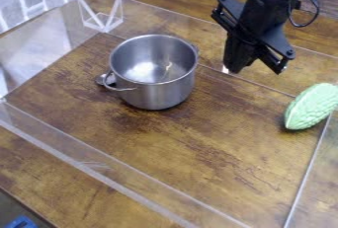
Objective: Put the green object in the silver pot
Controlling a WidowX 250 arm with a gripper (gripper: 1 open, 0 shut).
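The green corn-like object [311,107] lies on the wooden table near the right edge of the view. A silver pot [156,92] stands upright left of centre, and I see no green thing inside it. My black gripper [254,64] is up at the top right, between the pot and the green object and apart from both. Its fingers are shut with nothing held, and the green object is outside them.
Low clear walls [99,168] border the work area at the left and front. A clear bracket [102,15] stands at the back left. The table's front middle is bare wood. A blue item [19,218] shows at the bottom left corner.
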